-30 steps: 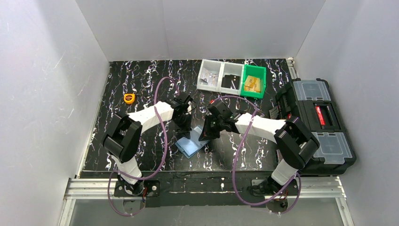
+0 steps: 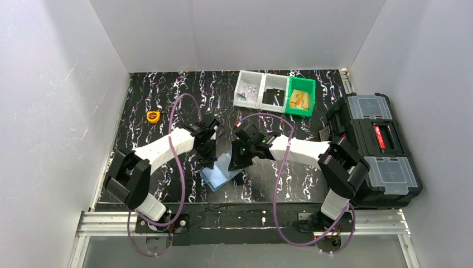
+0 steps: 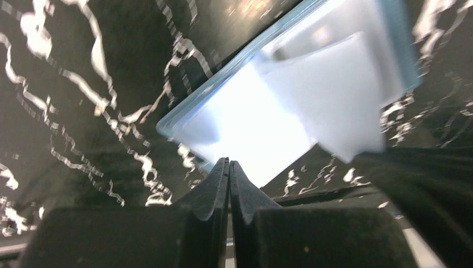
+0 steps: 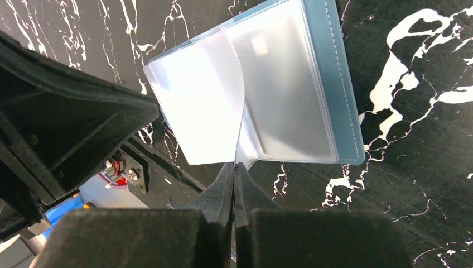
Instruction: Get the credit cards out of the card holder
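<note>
The card holder lies opened on the dark marbled table, a blue-edged booklet with clear pages, turned diagonally in the top view. In the right wrist view one clear page bends upward, and its lower corner runs to the fingertips of my right gripper, shut on it. My left gripper is shut at the holder's near edge, with nothing visible between its fingers; whether it touches the holder is unclear. No separate credit card can be made out.
Toward the back stand white trays and a green bin. A yellow tape measure sits at the left, and a black toolbox at the right. Both grippers are close together over the holder.
The holder has shifted left. My left arm has swung left and toward the front; the right arm has moved slightly left.
</note>
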